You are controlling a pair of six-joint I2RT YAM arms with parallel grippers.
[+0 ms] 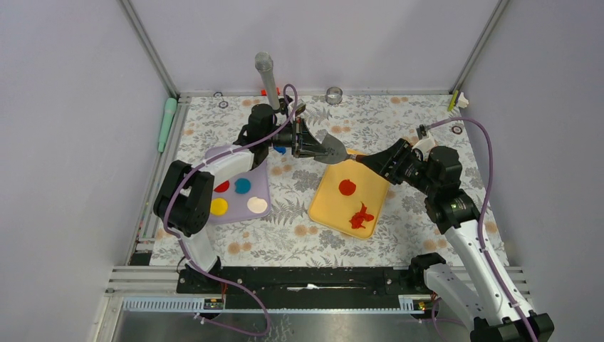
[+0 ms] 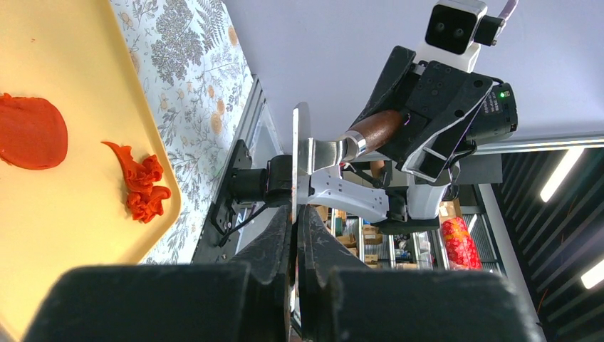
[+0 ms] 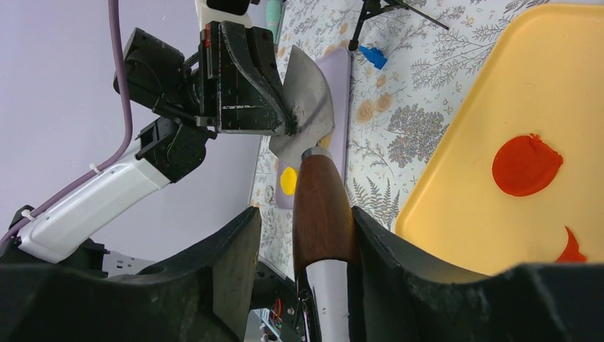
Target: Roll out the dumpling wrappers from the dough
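A metal scraper with a wooden handle spans both grippers above the yellow tray [image 1: 320,206]. My left gripper [image 1: 318,149] is shut on the scraper blade, which appears edge-on in the left wrist view. My right gripper is around the wooden handle [image 3: 320,199], its fingers part open, the handle lying against one of them. On the tray are a flat red dough disc [image 3: 526,164] and a crumpled red dough scrap [image 2: 146,185].
A purple tray [image 1: 256,185] with coloured discs lies under the left arm. A glass [image 1: 334,95] stands at the back, near a grey upright stand [image 1: 264,68]. Floral table surface is free right of the yellow tray.
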